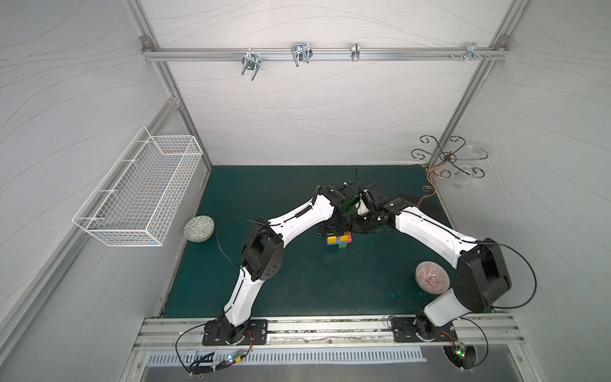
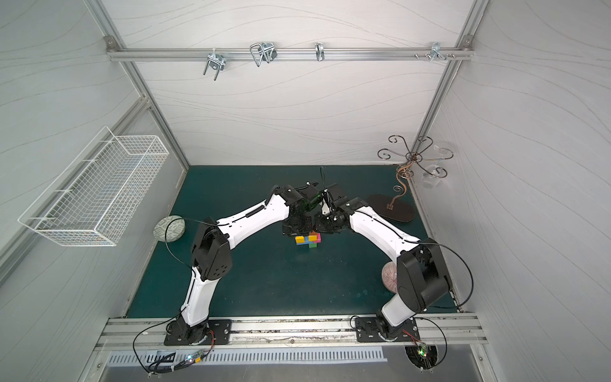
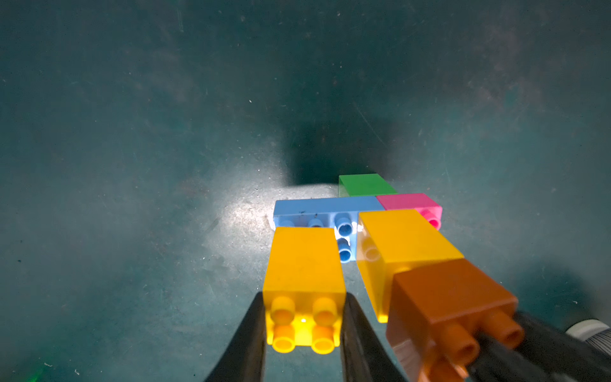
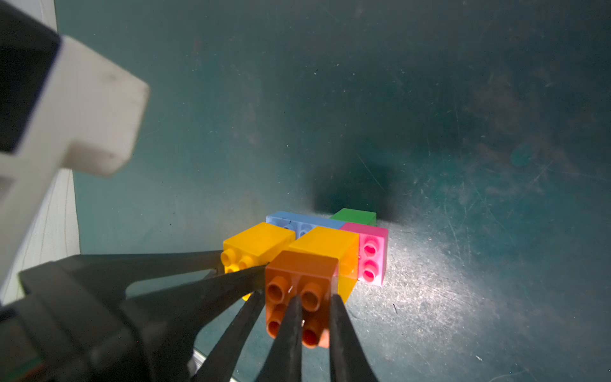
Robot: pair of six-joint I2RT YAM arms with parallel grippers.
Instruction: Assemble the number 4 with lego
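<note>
At the table's centre lies a brick cluster: green [image 3: 362,184], blue [image 3: 318,205], pink [image 3: 407,201] and a yellow brick [image 3: 401,238]. An orange brick [image 3: 445,293] adjoins that yellow one; my right gripper is shut on the orange brick. A second yellow brick [image 3: 302,258] sits in front of my left gripper, whose fingers flank its studded end; whether they grip it cannot be told. In both top views the two grippers meet over the cluster and hide much of it.
A white wire basket [image 1: 114,222] hangs on the left wall. A patterned bowl [image 1: 198,228] lies at left, a pink bowl [image 1: 432,277] at front right, and a curled metal stand [image 2: 402,170] at back right. The front table is clear except for the pink bowl at right.
</note>
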